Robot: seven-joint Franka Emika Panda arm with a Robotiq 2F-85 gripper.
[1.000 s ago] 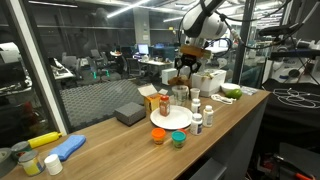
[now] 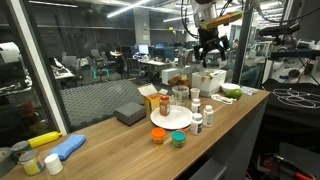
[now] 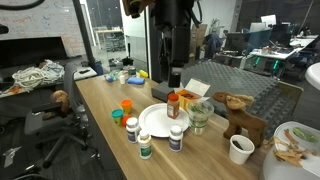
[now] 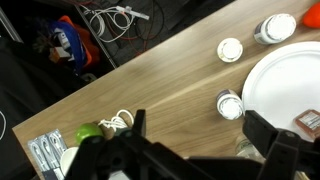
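My gripper (image 2: 208, 50) hangs well above the back of the wooden table, fingers spread apart. In the wrist view nothing lies between the fingers of the gripper; it points down at the tabletop. A white-capped bottle (image 4: 228, 103) stands below, nearer the right finger. Another white-capped bottle (image 4: 230, 48) and a third bottle (image 4: 275, 28) are farther up. Beside them is a round white plate (image 2: 172, 123), with a red-capped jar (image 3: 173, 105) on or at it.
An orange cup (image 2: 159, 134) and a teal cup (image 2: 179, 139) stand near the table's front edge. A brown plush animal (image 3: 240, 115), a white cup (image 3: 241, 150) and a glass container (image 3: 198, 121) crowd the plate's far side. Bare wood (image 4: 165, 90) shows beneath the gripper.
In exterior view 1 the gripper has risen and shifted right over the last second, with its arm turning. The table objects stand where they were.
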